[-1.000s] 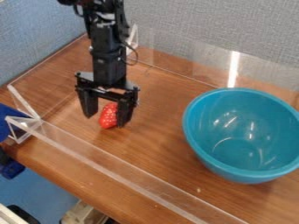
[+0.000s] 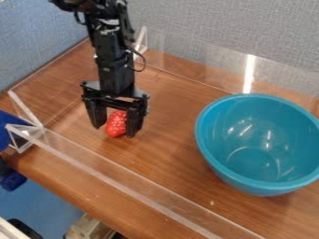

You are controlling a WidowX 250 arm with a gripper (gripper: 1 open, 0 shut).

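My black gripper [image 2: 115, 110] hangs low over the wooden table at the left of centre, its fingers open around a small red object [image 2: 117, 124], speckled like a strawberry, which rests on the table between the fingers and is partly hidden by them.
A large empty teal bowl [image 2: 258, 142] sits at the right. Clear panels border the table [image 2: 174, 187]. A blue item lies at the left edge. The middle of the wood is clear.
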